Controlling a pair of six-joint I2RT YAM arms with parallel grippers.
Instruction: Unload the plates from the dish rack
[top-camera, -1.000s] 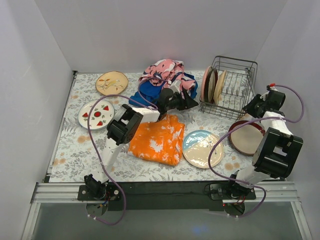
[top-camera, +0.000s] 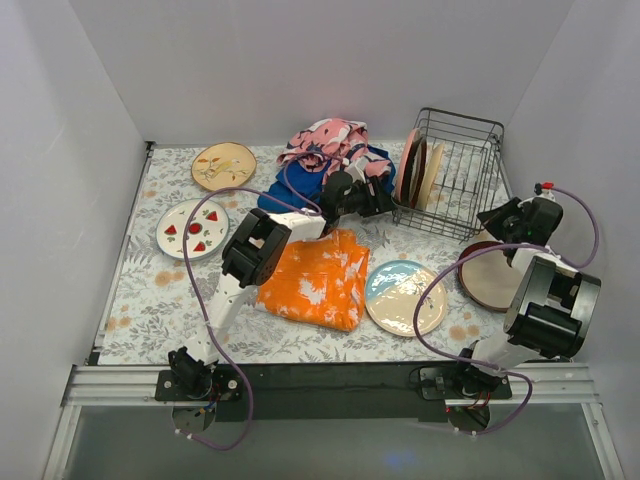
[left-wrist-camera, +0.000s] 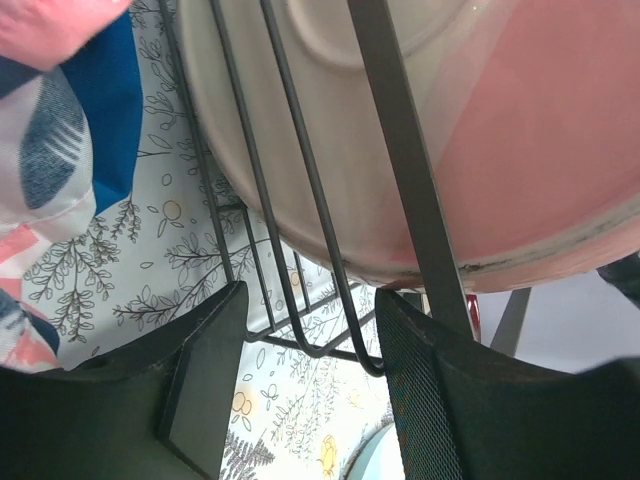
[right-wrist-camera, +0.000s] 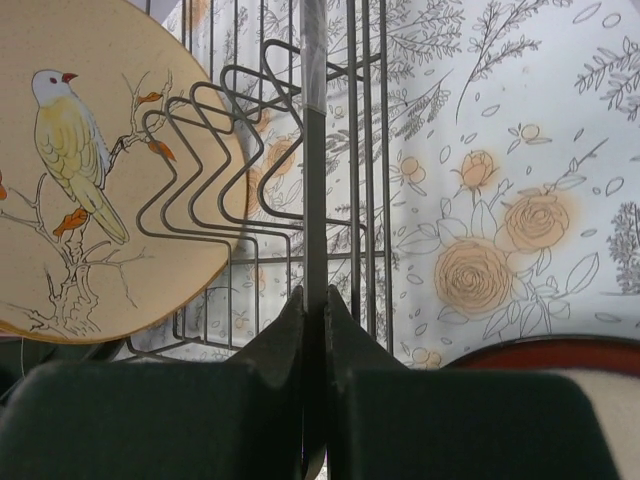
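The black wire dish rack (top-camera: 465, 185) stands at the back right, with several plates upright at its left end. Among them are a pink plate (left-wrist-camera: 570, 130) and a cream plate with a bird picture (right-wrist-camera: 90, 160). At the rack's front left corner, my left gripper (top-camera: 390, 200) is open; its fingers (left-wrist-camera: 205, 370) straddle rack wires below the pink plate without closing on them. My right gripper is shut on the flat rim bar of the rack at its front right side.
On the table lie a blue-and-cream plate (top-camera: 405, 298), a brown-rimmed plate (top-camera: 490, 278), a watermelon plate (top-camera: 192, 228) and a yellowish plate (top-camera: 223, 166). An orange cloth (top-camera: 318, 285) and a pink-and-blue cloth bundle (top-camera: 330, 145) take up the middle. The right wall stands close to my right arm.
The rack has shifted left with its plates, and its angle has changed a little. My right gripper has moved slightly left with it. The left gripper has barely moved.
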